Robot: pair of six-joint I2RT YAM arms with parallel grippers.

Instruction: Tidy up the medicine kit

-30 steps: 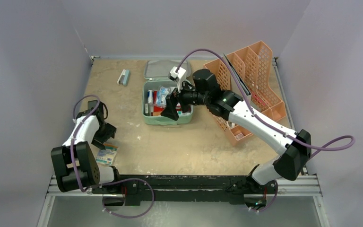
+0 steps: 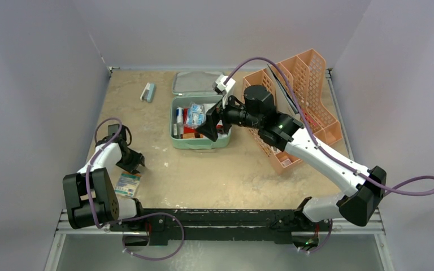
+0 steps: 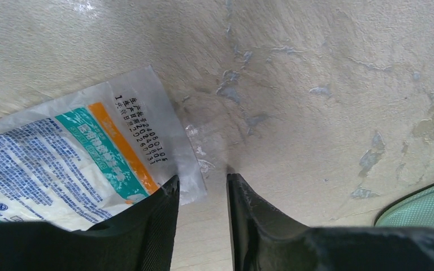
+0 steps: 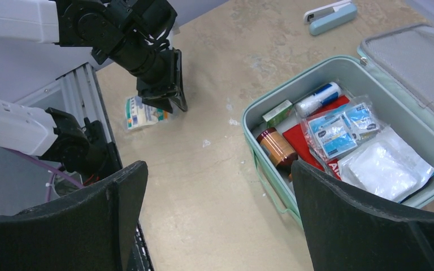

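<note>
A flat plastic packet (image 2: 126, 184) with teal and orange stripes lies on the left of the table. My left gripper is low over the right edge of this packet (image 3: 62, 164), part open, nothing visibly held. The mint medicine kit (image 2: 199, 143) stands lid open at the centre, holding a bottle, a tube (image 4: 316, 101), boxes and packets (image 4: 339, 130). My right gripper (image 2: 208, 125) hangs above the kit, open, with nothing between its fingers in the right wrist view (image 4: 219, 197).
A blue-and-white stapler-like object (image 2: 148, 92) lies at the back left. An orange plastic organiser (image 2: 316, 84) fills the right side of the table. The front middle of the table is clear.
My left gripper has moved slightly right over the packet's edge.
</note>
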